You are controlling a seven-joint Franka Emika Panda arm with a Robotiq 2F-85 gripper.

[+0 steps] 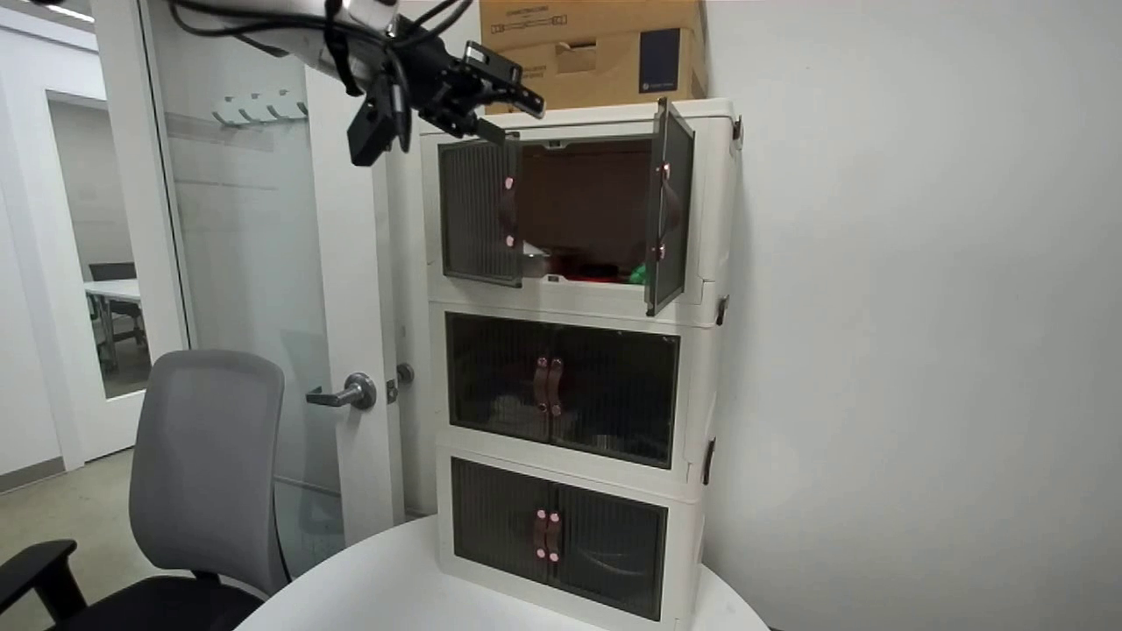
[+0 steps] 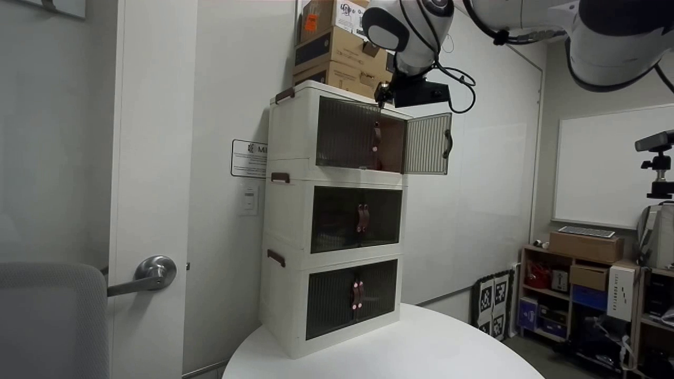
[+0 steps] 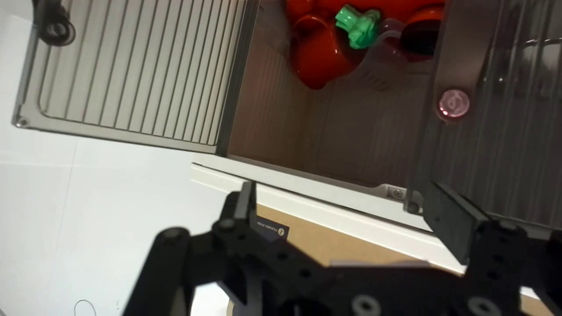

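Observation:
A white three-tier cabinet (image 1: 694,379) has its top compartment partly uncovered. The top left door (image 1: 479,210) is swung nearly shut, while the top right door (image 1: 673,205) stands wide open. My gripper (image 1: 513,119) is at the upper edge of the left door, just in front of the cabinet's top. In the wrist view the fingers of my gripper are wide apart. One finger (image 3: 453,224) is beside that door's corner; whether they touch I cannot tell. Inside the compartment are red mugs (image 3: 324,55) and a green item (image 3: 361,26).
Cardboard boxes (image 1: 589,58) are stacked on top of the cabinet, close behind the gripper. The middle doors (image 1: 615,394) and bottom doors (image 1: 610,542) are closed. A white round table (image 2: 436,341) carries the cabinet, and an office chair (image 1: 210,463) is at the left.

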